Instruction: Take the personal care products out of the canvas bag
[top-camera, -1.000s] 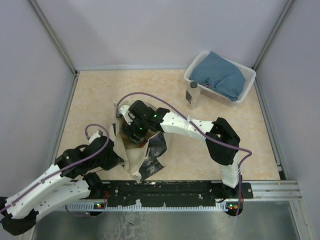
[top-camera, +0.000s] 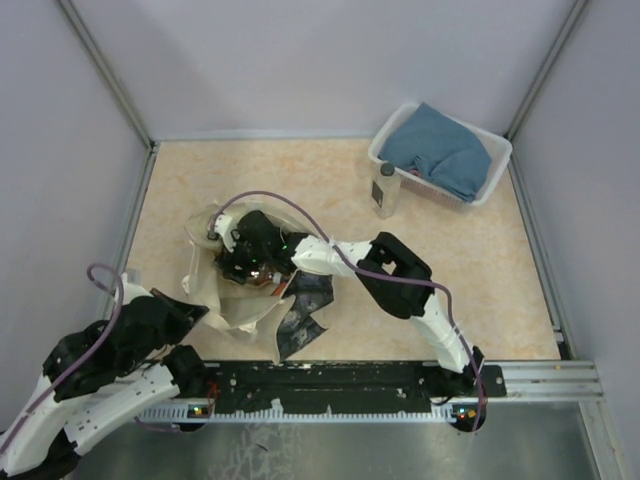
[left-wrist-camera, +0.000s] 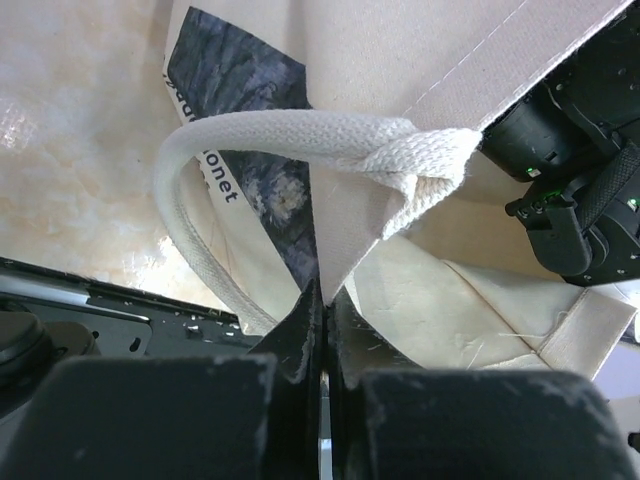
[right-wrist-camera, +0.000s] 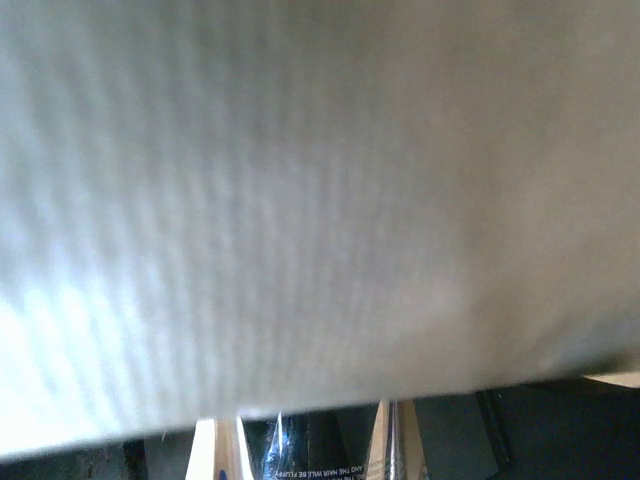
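The canvas bag (top-camera: 265, 318) stands on the table with its mouth spread, a dark printed panel on its side. At its left edge my left gripper (top-camera: 203, 311) is shut on the canvas; in the left wrist view the pinched fold of cloth runs down between the fingertips, beside a rope handle (left-wrist-camera: 270, 130). Inside the bag's mouth my right gripper (top-camera: 238, 264) is lowered, open. Blurred fabric fills most of the right wrist view, hiding its fingers. Below that fabric shows a dark glossy product (right-wrist-camera: 310, 455) with white print. A clear bottle (top-camera: 385, 190) stands outside the bag.
A white basket (top-camera: 506, 150) holding a folded blue cloth (top-camera: 440, 150) stands at the back right. The front right of the table (top-camera: 470, 280) is clear, apart from my arm above it. My right forearm crosses over the bag's right rim.
My left gripper has moved left and down, drawing the bag's left edge outward and widening its mouth. The right gripper has shifted left within the bag.
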